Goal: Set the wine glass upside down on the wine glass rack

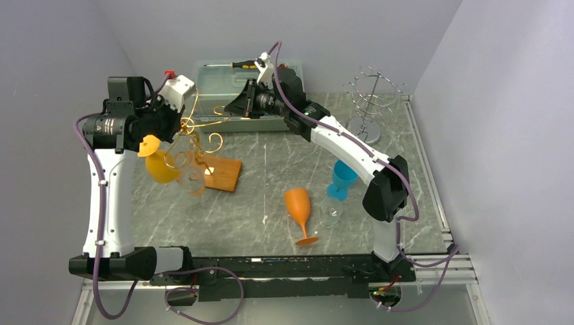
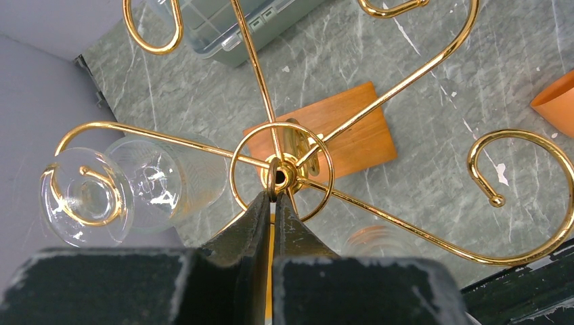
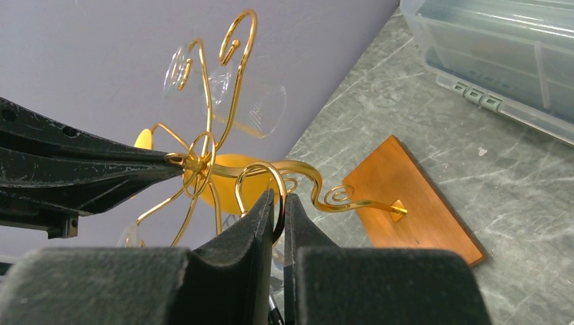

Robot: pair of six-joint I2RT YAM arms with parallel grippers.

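Observation:
The gold wine glass rack (image 1: 196, 124) rises from a wooden base (image 1: 225, 174) on the left of the table. In the left wrist view, my left gripper is shut on the small loop at the rack's top. My right gripper is shut on one curled hook of the rack. A clear glass (image 2: 145, 183) hangs upside down by its foot from another hook. The yellow glass (image 1: 161, 166) also hangs upside down at the rack's left. Below the hub, another clear glass (image 2: 380, 242) is partly hidden behind my left fingers.
An orange glass (image 1: 298, 206) lies on its side at front centre, with a clear glass (image 1: 330, 212) beside it. A blue glass (image 1: 343, 177) is to the right. A silver rack (image 1: 365, 128) stands back right, and a lidded box (image 1: 247, 74) at the back.

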